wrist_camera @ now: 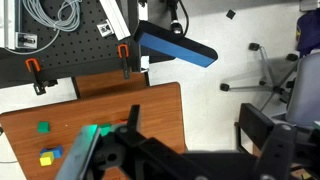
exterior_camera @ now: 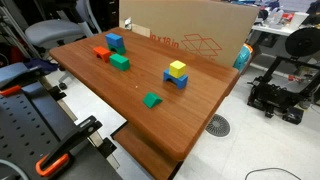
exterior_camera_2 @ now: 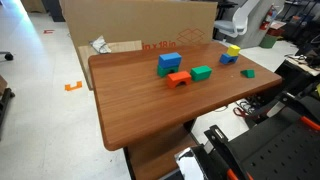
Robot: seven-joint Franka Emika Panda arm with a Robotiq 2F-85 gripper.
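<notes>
On the wooden table [exterior_camera: 190, 120], a yellow block [exterior_camera: 177, 68] sits on a blue block [exterior_camera: 176, 81]. A green wedge-like block [exterior_camera: 152, 100] lies nearer the table's front edge. Grouped near the middle of the table are a green block [exterior_camera: 120, 62], a red block [exterior_camera_2: 178, 78] and a blue block [exterior_camera_2: 170, 60] resting on a green one [exterior_camera_2: 163, 71]. My gripper is open in the wrist view, its dark fingers wide apart with bare tabletop between them. The yellow block [wrist_camera: 46, 158] shows left of it. Part of the block group is hidden behind the left finger.
A cardboard panel [exterior_camera: 190, 28] stands along the table's back edge. Beside the table is a black perforated bench [wrist_camera: 85, 45] with coiled cable [wrist_camera: 62, 14] and clamps. One end of the wooden table [exterior_camera_2: 120, 115] is clear.
</notes>
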